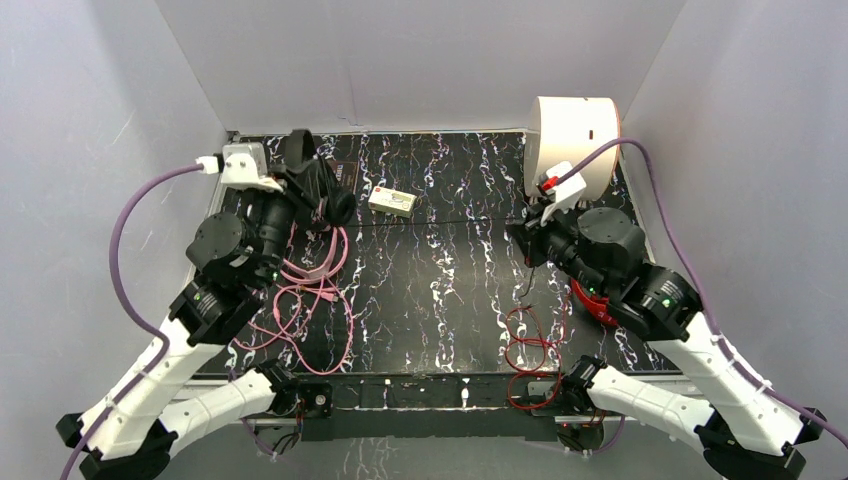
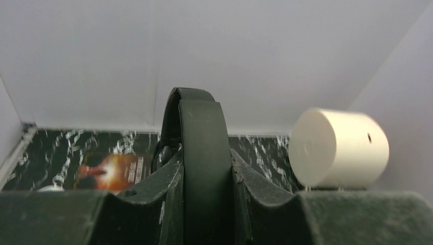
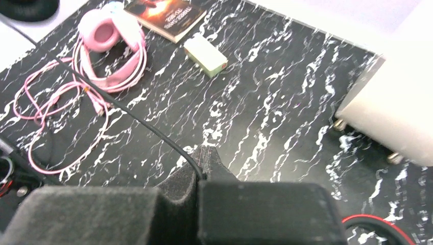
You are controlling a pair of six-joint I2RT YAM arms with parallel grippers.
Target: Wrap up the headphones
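Black headphones (image 1: 322,192) hang from my left gripper, which is shut on the headband (image 2: 206,138); the earcups are hidden in the left wrist view. From the upper left of the right wrist view, a thin black cable (image 3: 138,118) runs to my right gripper. Its fingers are pressed together with the cable pinched at the tips. In the top view this cable stretches nearly straight across the table's middle, and its loose end (image 1: 527,285) dangles below the right fingers.
Pink headphones (image 3: 125,74) and their tangled cable lie on the left of the table. Nearby are a book (image 3: 166,15) and a small pale box (image 1: 392,201). A white drum (image 1: 570,148) stands back right. Red headphones with black padding (image 1: 590,302) lie under the right arm.
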